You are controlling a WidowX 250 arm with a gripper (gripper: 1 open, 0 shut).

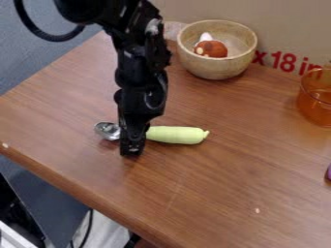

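Observation:
My black gripper (132,143) is low over the wooden table (246,184), at the left end of a spoon's thick pale green handle (177,135). The silver bowl of a spoon (106,130) shows just left of the gripper, its pale green handle to the right of the fingers. I cannot tell whether the fingers are open or shut, or whether anything is between them.
A beige bowl (218,65) with a brown and white item stands at the back. An orange translucent container (315,105) is at the right edge, with a dark purple object below it. The table's front right is mostly clear.

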